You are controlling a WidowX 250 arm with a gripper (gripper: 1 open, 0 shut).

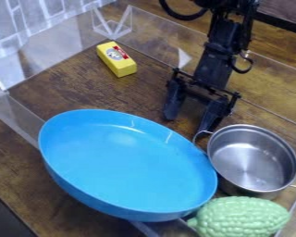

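Note:
The black robot gripper point(195, 109) is lowered to the wooden surface in the middle of the view, between a yellow box point(117, 59) at upper left and a steel pot point(252, 157) at right. Its fingers are dark and stand apart, with nothing between them. A large blue bowl point(119, 162) fills the lower left, just in front of the gripper.
A green bumpy vegetable point(237, 217) lies at the bottom right, beside the bowl and below the pot. Bare wood point(58, 88) shows at the left and behind the gripper. Clear plastic walls edge the area, with white tiles at upper left.

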